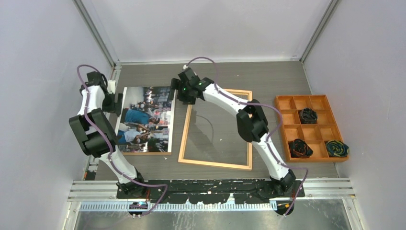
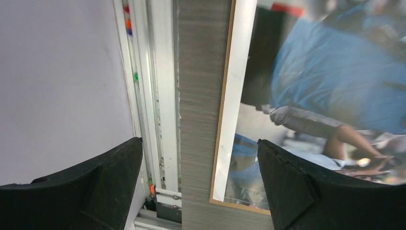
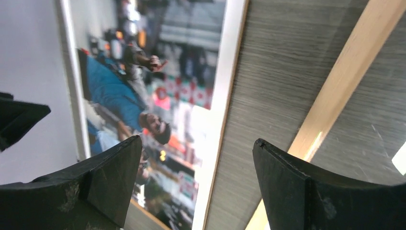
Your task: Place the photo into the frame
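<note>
The photo [image 1: 148,122], with white borders and a thin wooden edge, lies flat on the table's left side. To its right lies the wooden frame [image 1: 215,163], its inside showing the grey tabletop. My left gripper [image 1: 114,104] is over the photo's left edge, fingers apart; in the left wrist view its fingers [image 2: 306,191] have nothing between them, the photo's white border passing behind the gap. My right gripper [image 1: 177,91] hovers over the photo's right edge, also with spread, empty fingers. The right wrist view shows the photo's right border [image 3: 218,110] and the frame's wooden bar [image 3: 325,115].
An orange compartment box [image 1: 312,158] with several dark coiled items stands at the right. White walls close in the left, back and right. Bare grey table [image 1: 268,81] lies between frame and box.
</note>
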